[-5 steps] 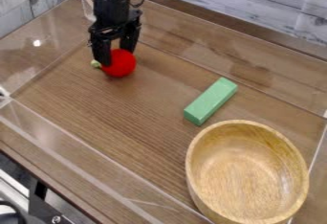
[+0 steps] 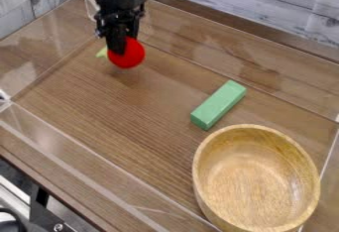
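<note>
My gripper [image 2: 122, 33] is at the upper left of the table, shut on a red ball [image 2: 126, 55], which looks lifted slightly. Behind the ball, a small pale green piece [image 2: 102, 52] shows partly; the rest of it is hidden. The fingertips are partly covered by the ball.
A green block [image 2: 219, 105] lies at the middle right. A large wooden bowl [image 2: 256, 207] sits at the lower right. The centre and lower left of the wooden table [image 2: 106, 127] are clear, with a wall along the left edge.
The gripper has risen with the red ball in it, moving up in the view. The green block and bowl have stayed in place.
</note>
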